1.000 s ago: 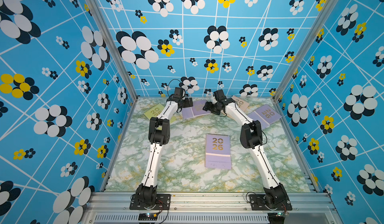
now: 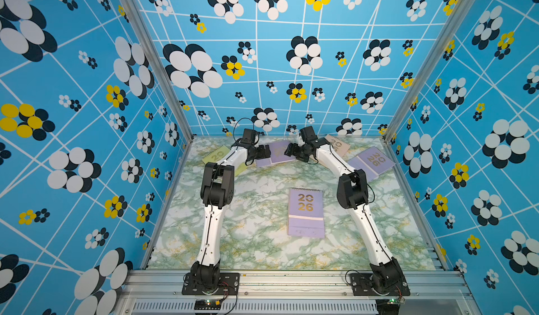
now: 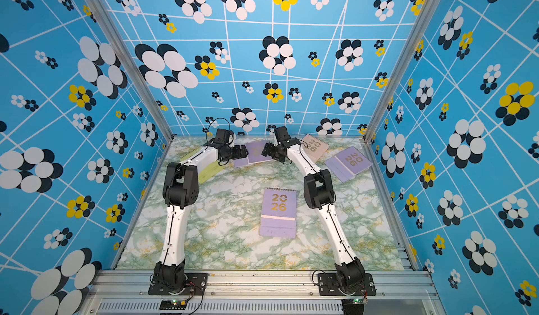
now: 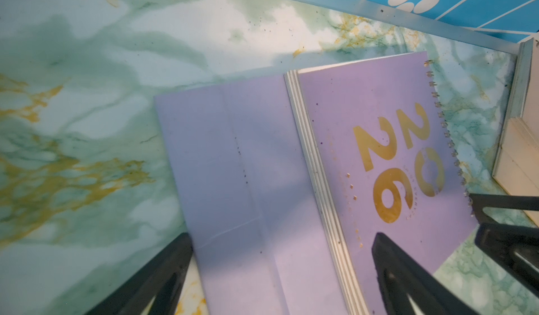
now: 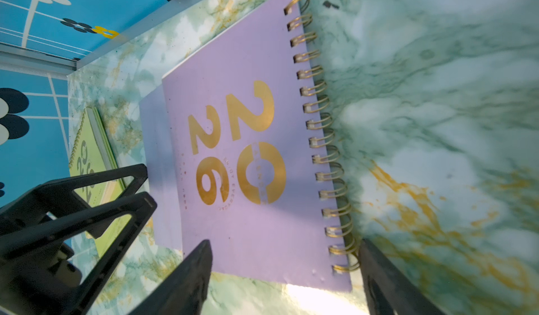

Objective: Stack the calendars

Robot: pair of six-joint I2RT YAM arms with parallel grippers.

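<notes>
My two grippers face each other over a lilac calendar (image 4: 252,191) at the back middle, both open, nothing held. In the left wrist view my left gripper has its fingers around the folded side; in the right wrist view my right gripper hangs low by the spiral edge. A green calendar (image 2: 216,155) lies back left, partly behind the left arm, a beige one (image 2: 339,145) back right, another lilac one (image 2: 373,160) at the right, and a fourth, also lilac (image 2: 306,214), at the front middle.
The blue back wall (image 2: 303,107) stands close behind the calendars. The marble tabletop (image 2: 258,225) is bare at front left and front right. The aluminium rail (image 2: 292,284) runs along the front.
My left arm has shifted a little left and toward the front, its gripper slightly lower, near the middle lilac calendar. The right arm and the calendars look unchanged.
</notes>
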